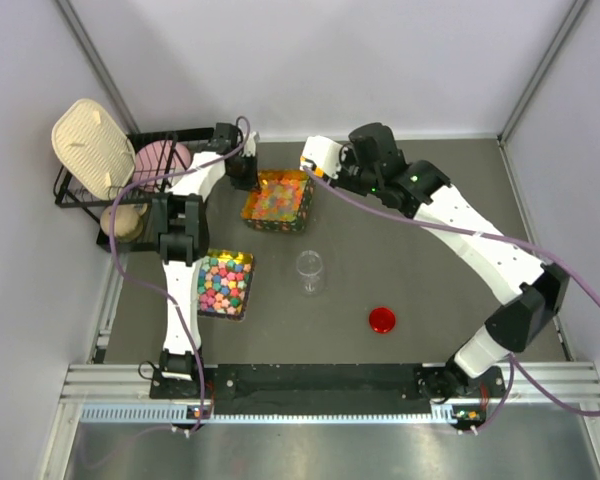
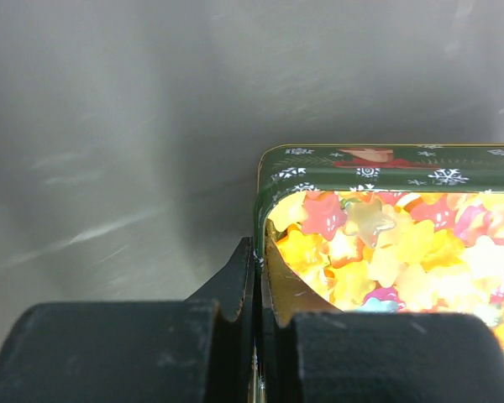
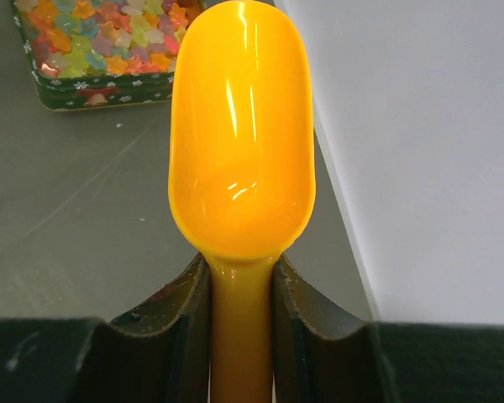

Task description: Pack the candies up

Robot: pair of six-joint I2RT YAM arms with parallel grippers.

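Observation:
At the back of the table is a green, snowflake-patterned tin point(image 1: 273, 226) full of star-shaped candies. My left gripper is shut on the wall of this tin point(image 2: 420, 172) at one corner. In my right gripper the handle of an orange-yellow scoop point(image 3: 239, 126) is clamped. The scoop's bowl is empty and hangs just right of the tin; in the top view the hand hides most of it. A clear jar point(image 1: 310, 272) stands empty in front of the tin, and a red lid point(image 1: 382, 320) lies near the front.
A second tin point(image 1: 247, 262) of wrapped-looking, more colourful pieces sits at the front left, beside the left arm. Along the left wall stands a black rack point(image 1: 105, 200) with a board and plates. The table point(image 1: 420, 280) is bare on the right.

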